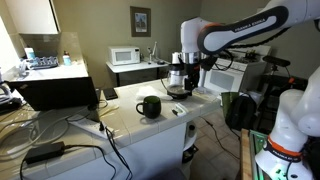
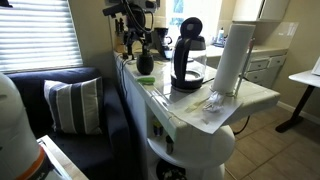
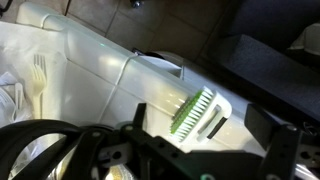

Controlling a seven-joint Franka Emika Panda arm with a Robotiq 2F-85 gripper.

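Note:
A brush with green bristles (image 3: 190, 113) and a white handle end lies on the white counter edge in the wrist view. My gripper stands open over it, one finger to each side and nothing held. From the first exterior view, the gripper (image 1: 189, 84) hangs above the counter, to the right of a black mug (image 1: 150, 106). The brush (image 2: 147, 80) shows as a small green shape near the counter's edge in the second exterior view, beside a dark rounded vessel (image 2: 152, 73). Above these is the gripper, dark and hard to make out there.
A coffee pot (image 2: 188, 70) and a paper towel roll (image 2: 234, 62) stand farther along the counter. A fork (image 3: 39, 85) lies in a clear bag or container at left. Cables (image 1: 115, 150) trail off the counter. Beyond its edge lie a dark sofa (image 2: 95, 140) and open floor.

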